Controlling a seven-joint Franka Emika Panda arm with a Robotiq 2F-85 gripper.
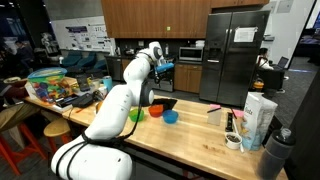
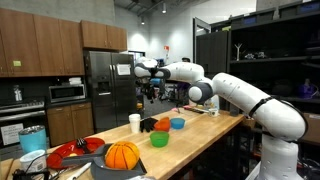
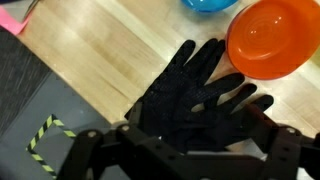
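A pair of black gloves, or one folded glove, lies on the wooden table, its fingers spread toward the bowls. In the wrist view my gripper is open above it, with fingers on either side at the bottom of the picture and nothing held. Exterior view 1 shows the gripper high over the far part of the table, with the dark glove below. How far above the glove it hangs is hard to judge.
An orange-red bowl and a blue bowl stand close to the glove. A green bowl is nearby. A white carton and a dark canister stand at the table's near right. Much of the table's middle right is bare.
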